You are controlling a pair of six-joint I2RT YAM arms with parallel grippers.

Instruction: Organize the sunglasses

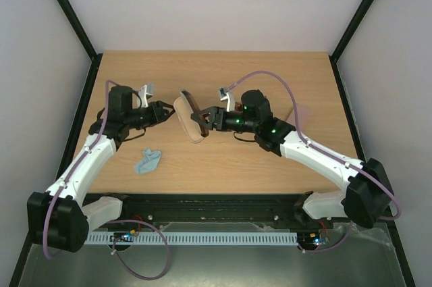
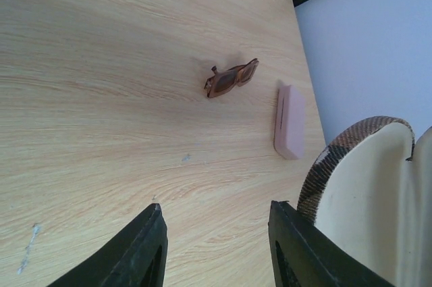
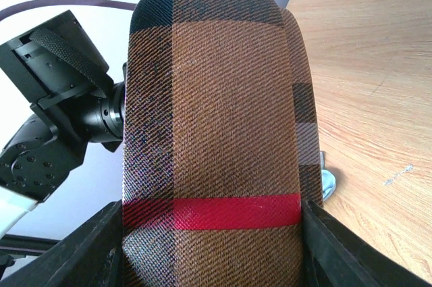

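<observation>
My right gripper [image 1: 197, 119] is shut on the open glasses case [image 1: 186, 118], held over the middle of the table. In the right wrist view the case's plaid outside [image 3: 216, 138] fills the centre. The left wrist view shows its cream lining [image 2: 364, 206] at the right. My left gripper [image 1: 169, 110] is just left of the case, part open with nothing between its fingers, pointing toward it. Brown sunglasses [image 2: 231, 79] lie folded on the table, partly hidden behind the right arm in the top view.
A pink block [image 2: 289, 121] lies right of the sunglasses, near the table's right edge. A blue cloth [image 1: 148, 161] lies at the front left. The table's back strip is clear.
</observation>
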